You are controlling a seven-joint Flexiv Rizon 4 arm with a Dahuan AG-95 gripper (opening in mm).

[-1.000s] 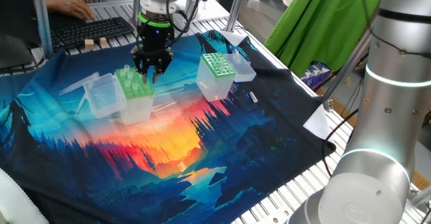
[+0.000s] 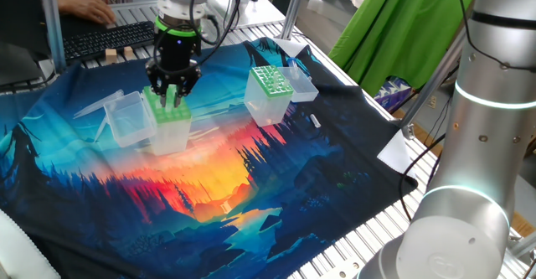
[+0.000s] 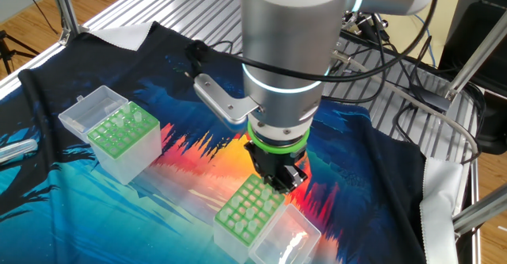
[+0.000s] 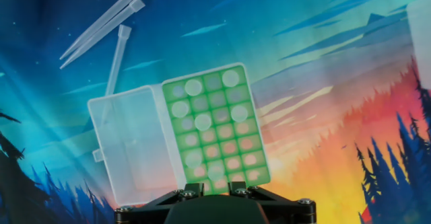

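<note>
A translucent tip box with a green rack (image 4: 227,133) stands on the printed cloth, its clear lid (image 4: 135,143) folded open to the left in the wrist view. Several clear tips stand in its holes. My gripper is open above the near-side edge of this rack, fingers apart, and nothing shows held between them. In exterior view 1 the fingers (image 2: 164,101) hang low over the green top; whether they touch a tip is unclear. A second tip box (image 2: 270,105) with a green rack and open lid stands apart; in exterior view 2 a few tips rise from its rack (image 3: 123,129).
Loose clear tips (image 4: 101,23) lie on the cloth beyond the lid. A small pale object (image 2: 315,121) rests near the second box. A keyboard (image 2: 109,40) and a person's hand (image 2: 88,8) are at the back left. The cloth's front half is clear.
My gripper has shifted left in exterior view 1, from beside the near tip box to over its green rack. Both boxes have stayed put.
</note>
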